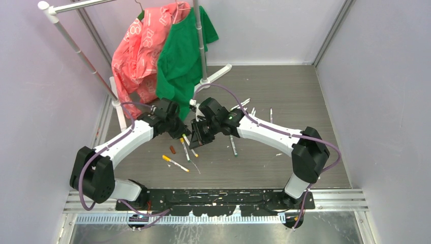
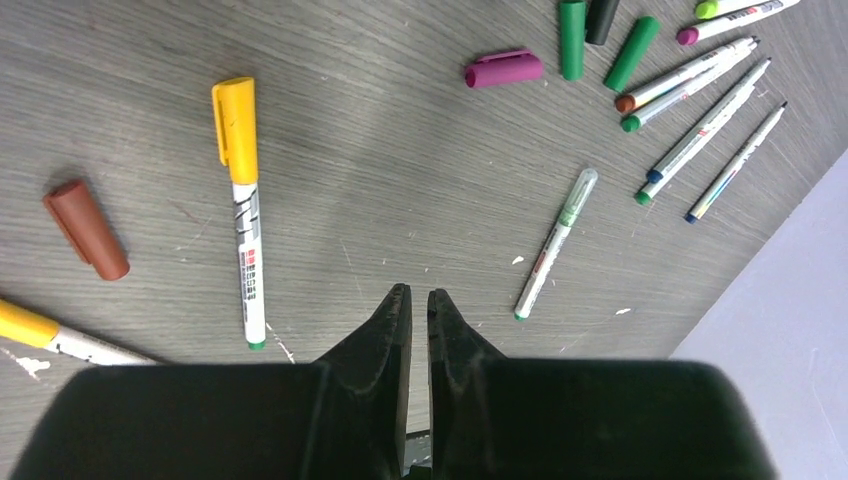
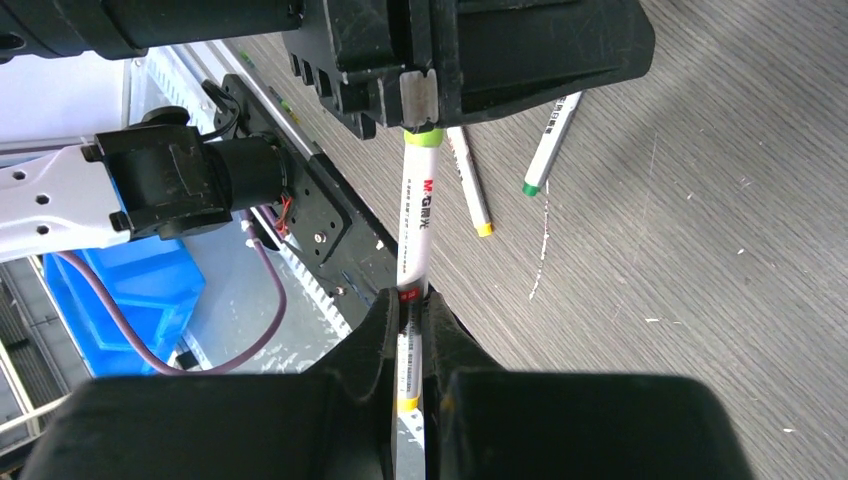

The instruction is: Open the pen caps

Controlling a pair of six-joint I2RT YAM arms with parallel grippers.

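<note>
My right gripper is shut on a white marker [image 3: 415,200] with a lime band at its upper end, which reaches the other black gripper body above it. My left gripper points at the table, fingertips close together, with nothing visible between them. In the left wrist view lie a yellow-capped pen [image 2: 236,128], a second yellow-capped pen [image 2: 25,325], a clear-capped green pen [image 2: 555,240], and loose caps: brown [image 2: 86,228], purple [image 2: 503,68], green [image 2: 630,52]. Several other pens lie at the upper right.
A clothes rack with a pink garment [image 1: 134,56] and a green shirt [image 1: 178,66] stands at the back left, close behind both grippers. The right part of the table [image 1: 300,96] is mostly clear.
</note>
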